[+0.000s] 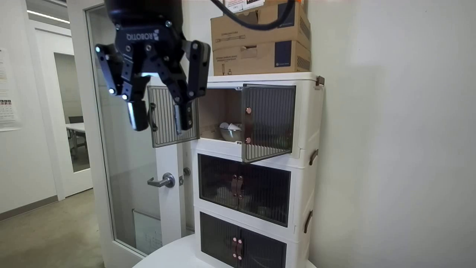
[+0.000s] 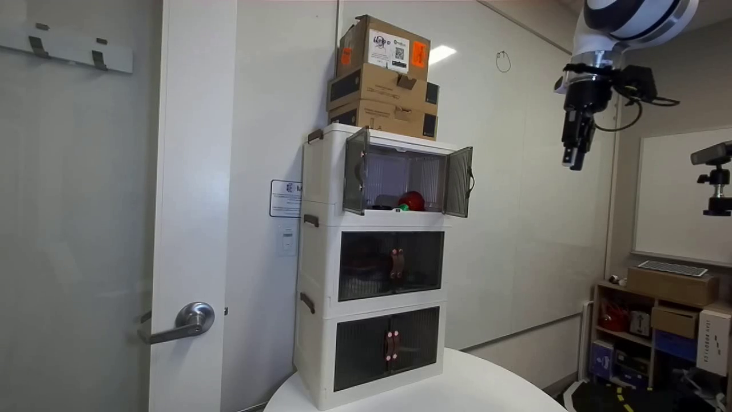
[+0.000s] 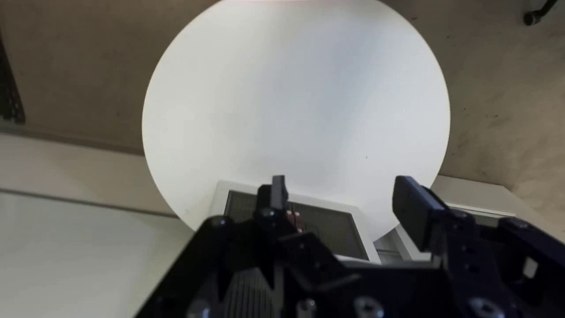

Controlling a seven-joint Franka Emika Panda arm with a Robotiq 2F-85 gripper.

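Observation:
My gripper hangs in the air in front of the white cabinet, at the upper left of exterior view 1. Its fingers stand partway apart with nothing between them. From exterior view 2, the gripper is right of the cabinet and clear of it. The top compartment has both its ribbed doors swung out, the left door and the right door. Inside sits a bowl with white items in it, and a round red object lies there too.
Cardboard boxes are stacked on the cabinet. The two lower compartments have their dark doors closed. A round white table is bare in front of the cabinet. Behind stands a glass door with a lever handle.

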